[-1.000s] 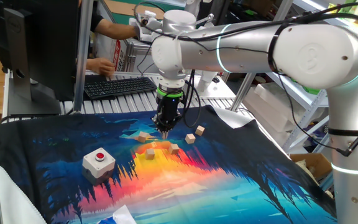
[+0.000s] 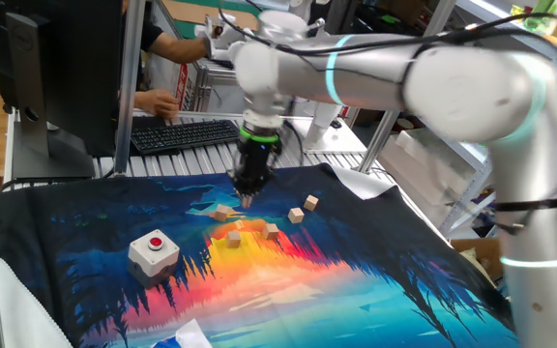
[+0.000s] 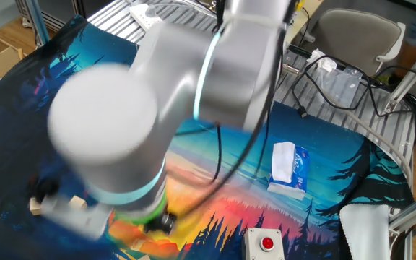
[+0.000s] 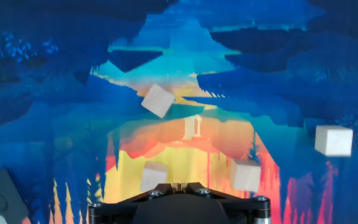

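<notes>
Several small pale wooden cubes lie spread on the printed cloth. In exterior view 1 they include a left cube (image 2: 222, 212), a front cube (image 2: 234, 239), a middle cube (image 2: 271, 232) and two to the right, one (image 2: 296, 215) nearer than the other (image 2: 311, 202). My gripper (image 2: 247, 201) hangs above the cloth, pointing down, close to the left and middle cubes. In the wrist view the fingertips of my gripper meet, with nothing visible between them. A cube (image 4: 158, 101) lies ahead of them, with others (image 4: 155, 176) (image 4: 246, 175) on either side.
A grey box with a red button (image 2: 154, 256) stands at the left on the cloth. A tissue pack (image 3: 289, 170) lies near the cloth's edge. Behind the cloth are a keyboard (image 2: 184, 136) and a monitor (image 2: 61, 87); a person's hand (image 2: 158, 102) rests near the keyboard. The foreground cloth is mostly clear.
Over the last second my gripper has shifted a little left and back in exterior view 1, and the arm now looks blurred. The cubes have not moved.
</notes>
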